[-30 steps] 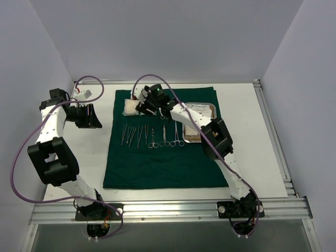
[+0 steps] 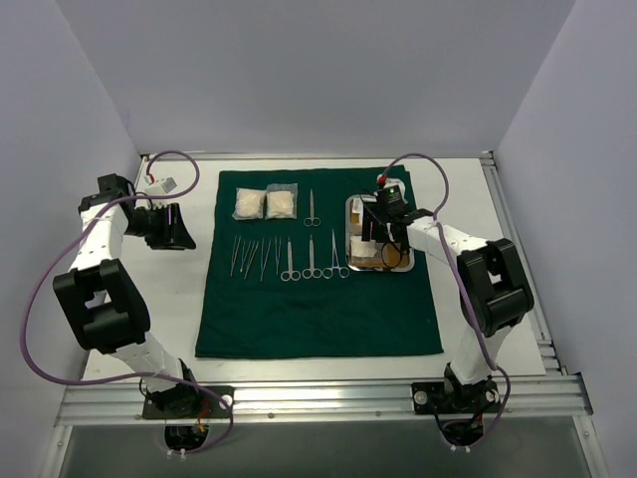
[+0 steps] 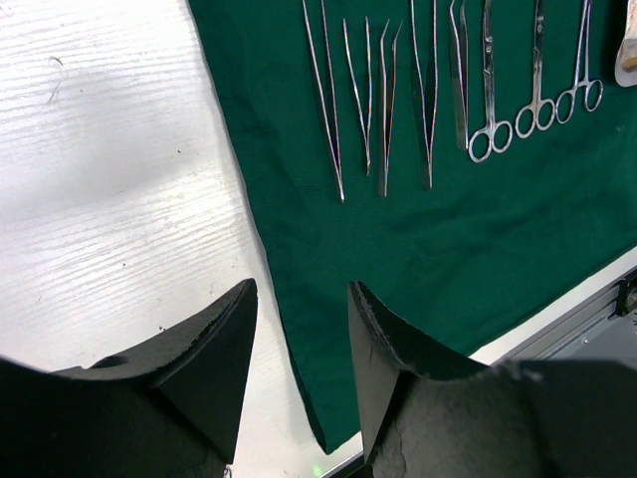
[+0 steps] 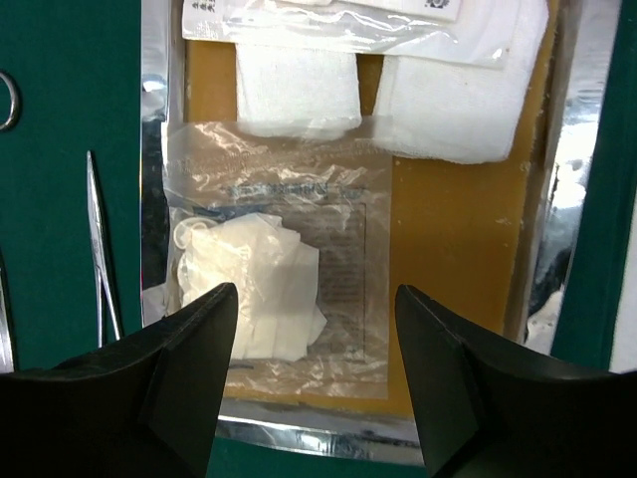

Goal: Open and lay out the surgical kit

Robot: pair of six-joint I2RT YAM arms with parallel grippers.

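Note:
On the green drape (image 2: 318, 329) lie tweezers (image 3: 331, 119), several scissors (image 2: 290, 261) and two gauze packs (image 2: 249, 203) (image 2: 282, 200) at the back. The steel tray (image 4: 154, 179) holds a clear pouch (image 4: 254, 284) with white contents, white gauze pads (image 4: 448, 110) and packets (image 4: 338, 25) along the top. My right gripper hovers over the tray's pouch, fingers apart with nothing seen between them. My left gripper stands open beside the drape's left side, empty.
Bare white table (image 2: 159, 299) borders the drape left and right. Walls enclose the back and sides. The drape's front half is clear.
My right gripper has swung rightwards from the gauze packs at the back to a place down over the tray. The left arm stays about where it was.

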